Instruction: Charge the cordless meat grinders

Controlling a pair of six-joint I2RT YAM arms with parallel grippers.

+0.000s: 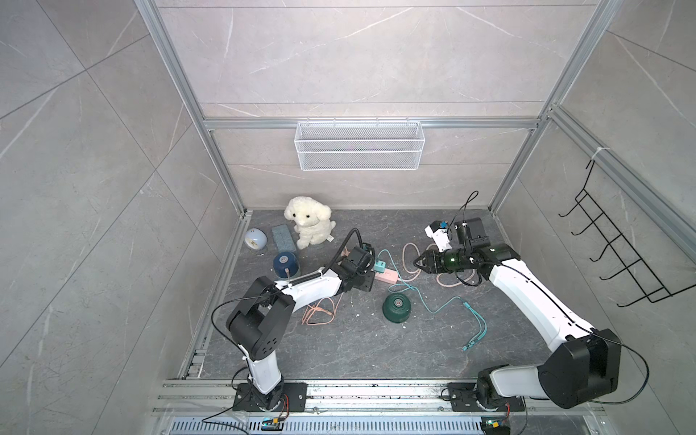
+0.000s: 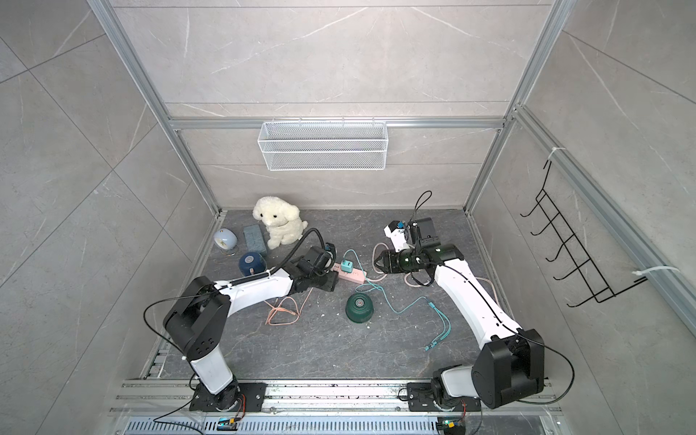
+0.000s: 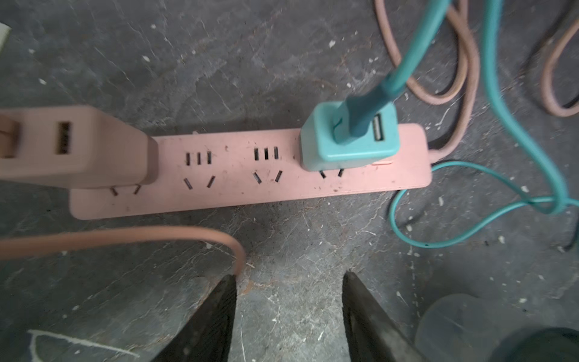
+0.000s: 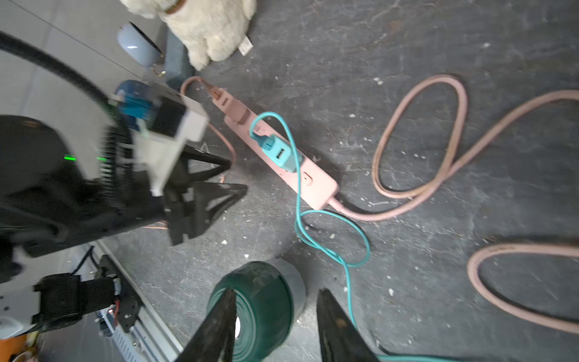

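A pink power strip holds a pink charger at one end and a teal charger with a teal cable at the other. My left gripper hangs just on the near side of the strip, open, nothing between its fingers. A green-topped grinder stands in front of the strip. A blue-topped one stands at left. My right gripper is open and empty, above the right of the table, beyond the green grinder.
A white plush dog, a grey slab and a pale blue round object sit at back left. Pink and teal cables lie across the right side. The front of the table is fairly clear.
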